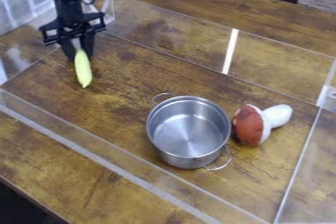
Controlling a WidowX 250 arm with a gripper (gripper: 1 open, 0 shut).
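My black gripper (78,49) is at the upper left of the camera view, shut on a pale yellow, elongated object (83,70) that points toward the front of the table. Whether the object is raised off the wooden surface is hard to tell.
A steel pot (187,130) with two wire handles stands at the lower middle right. Beside it lies a mushroom-shaped object (251,124) with a red-brown cap and white stem. The wooden table (118,169) is clear at the centre and lower left.
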